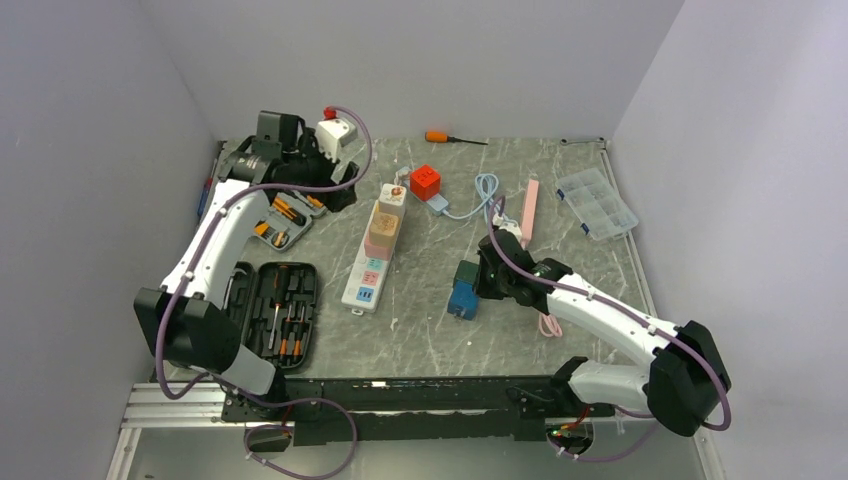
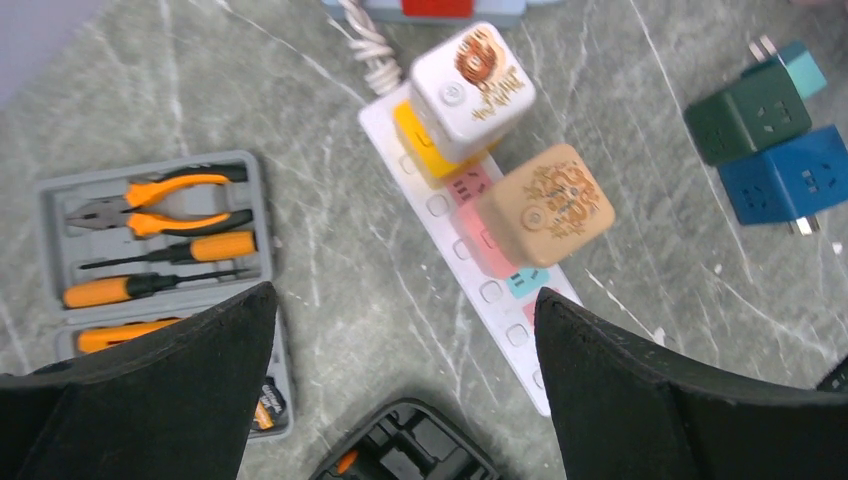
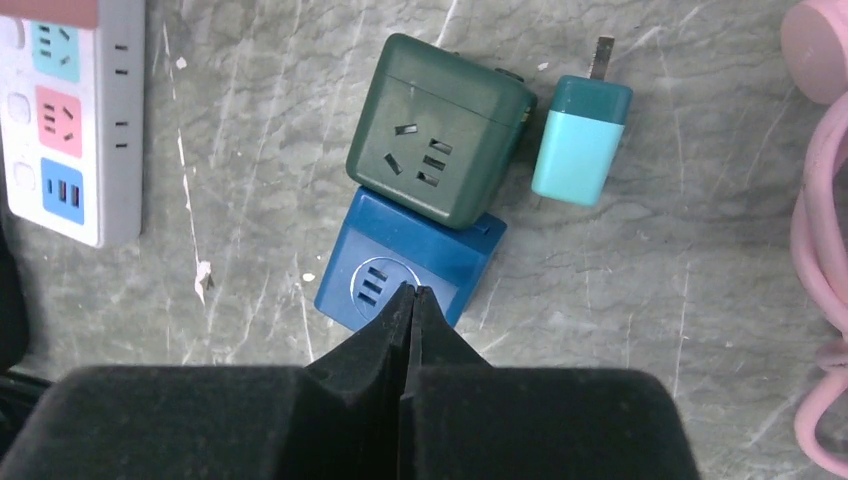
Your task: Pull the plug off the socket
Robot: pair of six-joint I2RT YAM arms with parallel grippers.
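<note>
A white power strip point(image 1: 363, 281) lies left of centre, with stacked plugs on it: a white cube point(image 2: 472, 82) and a tan cube point(image 2: 545, 205). My left gripper point(image 1: 340, 185) hangs open above and left of it, nothing between its fingers. Right of the strip lie a dark green adapter point(image 3: 440, 130), a blue adapter point(image 3: 410, 260) touching it, and a teal plug point(image 3: 581, 150) beside them. My right gripper is shut and empty, over the blue adapter's area.
Tool cases point(image 1: 286, 315) fill the left side. A red cube point(image 1: 425, 180), coiled white cable and screwdriver point(image 1: 442, 137) lie at the back. A pink strip point(image 1: 530, 205) and clear box point(image 1: 595, 200) are on the right. Bare table is front centre.
</note>
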